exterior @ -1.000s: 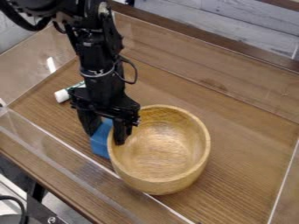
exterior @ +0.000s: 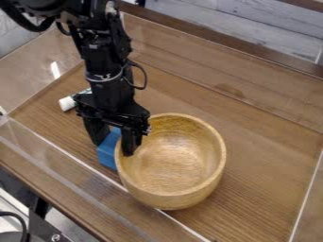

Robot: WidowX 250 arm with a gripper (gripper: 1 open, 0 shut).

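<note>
The black robot arm hangs from the top left, its gripper [exterior: 111,130] low at the left rim of a tan round bowl [exterior: 172,163]. Its fingers come down over a blue object [exterior: 109,157] that lies just left of the bowl, partly hidden by the bowl and gripper. Whether the fingers are shut on either thing cannot be told.
A small white-and-green item [exterior: 67,103] lies left of the arm. The wooden table [exterior: 252,104] is clear to the right and behind. A black cable runs along the lower left, off the table's edge.
The gripper and bowl are nearly where they were, with at most a slight shift.
</note>
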